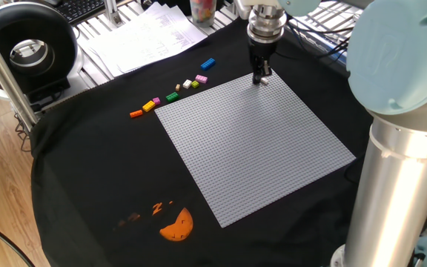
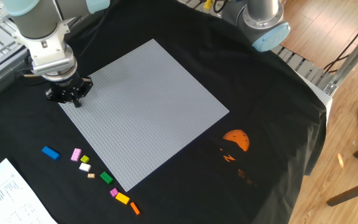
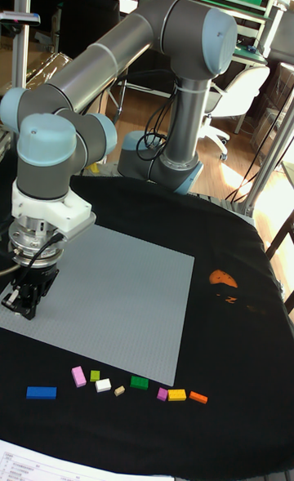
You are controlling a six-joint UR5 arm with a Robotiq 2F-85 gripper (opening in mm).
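Observation:
The grey studded baseplate [image 1: 254, 141] lies flat on the black cloth. Over its far corner in exterior view 1, my gripper [image 1: 261, 79] points down, its tips close to the plate surface. Right beside the fingertips shows a small pale pinkish piece [image 1: 265, 81]; whether it is between the fingers or only next to them is unclear. In exterior view 2 the dark gripper [image 2: 76, 101] covers that corner, hiding the piece. Exterior view 3 has the gripper [image 3: 26, 309] at the plate's left side. The finger gap is too small and dark to read.
Loose bricks lie in a row beside the plate: blue [image 1: 208, 64], pink [image 1: 202, 78], white [image 1: 187, 84], green [image 1: 172, 97], yellow [image 1: 149, 106], orange [image 1: 136, 113] and several small ones. Papers [image 1: 147, 37] lie beyond them. Most of the plate is bare.

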